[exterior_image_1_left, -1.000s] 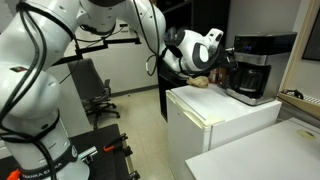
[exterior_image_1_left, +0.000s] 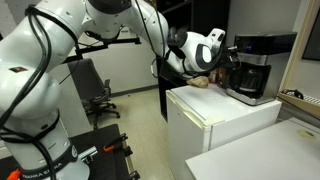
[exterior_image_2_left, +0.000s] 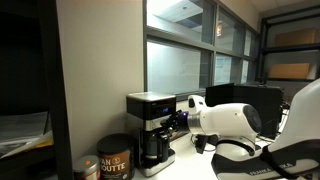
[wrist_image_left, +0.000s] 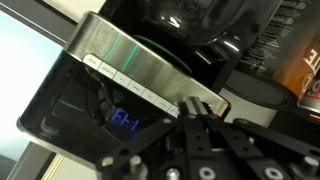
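A black and silver coffee maker (exterior_image_1_left: 258, 72) stands on the white counter. In exterior view 2, its glass carafe (exterior_image_2_left: 157, 148) sits beneath the silver top. The wrist view looks down on its button strip (wrist_image_left: 126, 84) and the blue lit display (wrist_image_left: 126, 119). My gripper is shut, with nothing visible between its fingers. Its tips are at the right end of the button strip; whether they touch the panel cannot be told. In exterior view 2 the gripper (exterior_image_2_left: 177, 121) is at the machine's front.
A large dark canister (exterior_image_2_left: 116, 156) and a smaller can (exterior_image_2_left: 86, 167) stand beside the machine. A brownish object (exterior_image_1_left: 200, 81) lies on the counter under the arm. The white counter top (exterior_image_1_left: 222, 104) in front of the machine is mostly clear.
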